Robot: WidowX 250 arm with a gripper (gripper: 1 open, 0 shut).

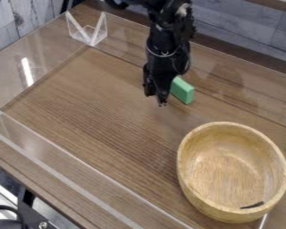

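A small green block (180, 89) lies on the brown wooden table, at the upper middle right. My black gripper (160, 93) hangs just left of it, low over the table, with its fingertips pointing down. It is shut, and nothing shows between its fingers. Whether it touches the block is hard to tell.
A large round tan bowl (231, 154) fills the lower right. A clear plastic piece (87, 27) stands at the upper left corner. The middle and left of the table (79, 125) are bare, bounded by raised edges.
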